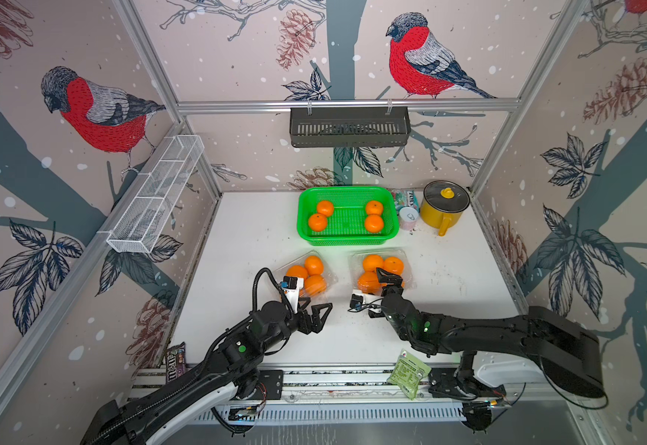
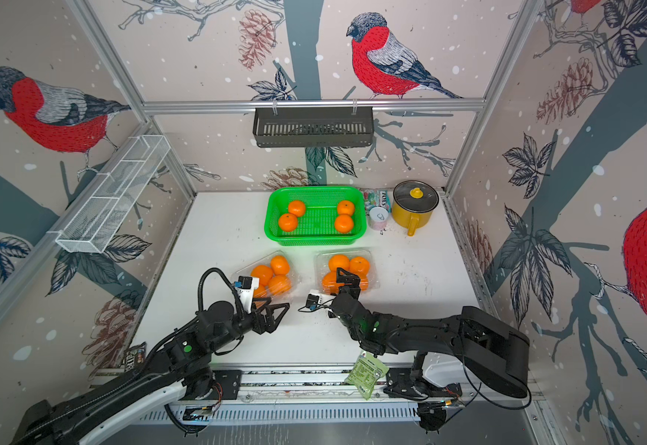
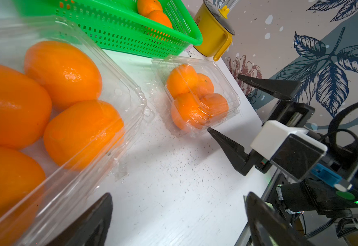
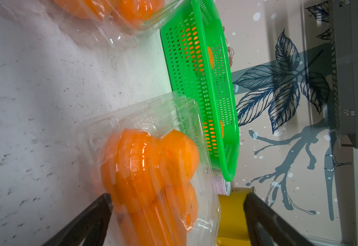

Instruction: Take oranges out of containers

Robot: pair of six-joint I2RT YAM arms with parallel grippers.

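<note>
Two clear plastic containers hold several oranges each: the left container (image 3: 129,94) sits behind my left gripper (image 1: 314,305), the right container (image 4: 146,106) beside it under my right gripper. Both grippers are open, with nothing held. In the left wrist view the left container's oranges (image 3: 62,71) fill the near left, and my right gripper's fingers (image 3: 265,84) hover at the near side of the right container. A green basket (image 1: 345,237) behind them holds several oranges, in two groups left and right.
A yellow pot (image 1: 434,215) and a pink can (image 1: 408,219) stand at the back right. A green packet (image 1: 409,371) lies at the front edge. A dark rack (image 1: 349,129) hangs on the back wall. A dark packet lies at the front of the table's left side.
</note>
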